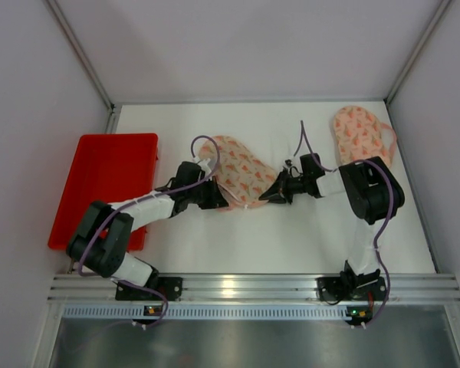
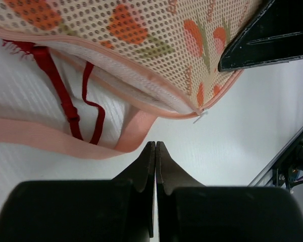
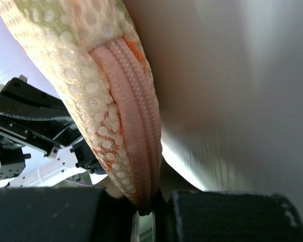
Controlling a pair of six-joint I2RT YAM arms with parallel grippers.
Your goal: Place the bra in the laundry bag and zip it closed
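Observation:
A laundry bag with orange print (image 1: 245,170) lies mid-table, its zipper edge gaping. Red bra straps (image 2: 59,91) show through that opening in the left wrist view. At the near corner of the zipper sits a small pale zipper pull (image 2: 200,117). My left gripper is shut with nothing between its fingers; the pull lies outside them, up and to the right. The peach strap loop (image 2: 50,139) rests just beyond its tips. My right gripper (image 1: 264,198) is shut on the bag's corner, at the zipper end (image 3: 136,111).
A red bin (image 1: 103,184) stands at the left of the table. Another bag of the same print (image 1: 360,136) lies at the far right. Bare white table (image 1: 238,245) stretches in front of the arms.

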